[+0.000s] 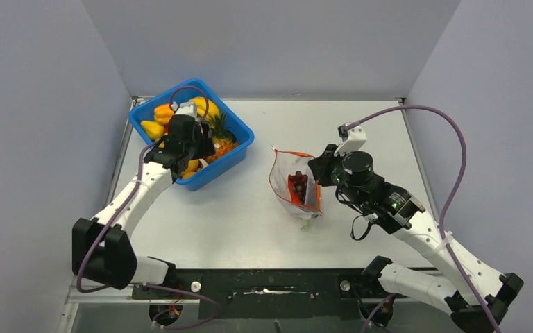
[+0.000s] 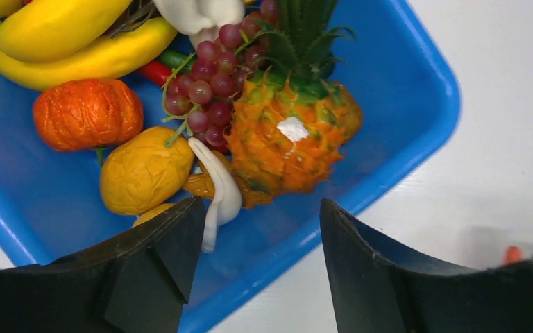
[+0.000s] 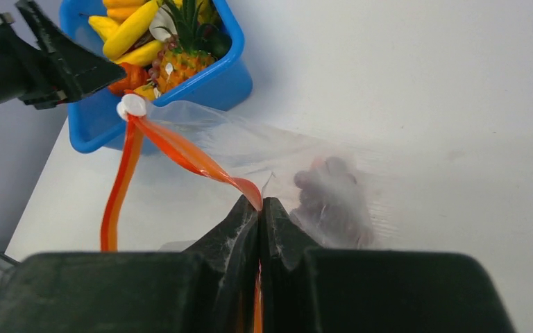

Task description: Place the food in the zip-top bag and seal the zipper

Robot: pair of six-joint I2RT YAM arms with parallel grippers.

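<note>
A clear zip top bag [image 1: 282, 170] with orange zipper edges hangs from my right gripper, which is shut on its rim. The bag's mouth gapes, and dark grapes [image 1: 298, 186] lie inside beside something orange. My left gripper is open over the blue bin, its fingers apart with nothing between them. Below it in the left wrist view are a pineapple [image 2: 288, 139], red grapes [image 2: 215, 83], a white garlic-like piece [image 2: 223, 191], a yellow round fruit [image 2: 146, 170] and a small orange pumpkin [image 2: 87, 114].
The blue bin [image 1: 236, 156] stands at the back left, with bananas [image 2: 90, 55] and other food in it. White table surface [image 1: 368, 118] is clear behind the bag, and also in front of the bin.
</note>
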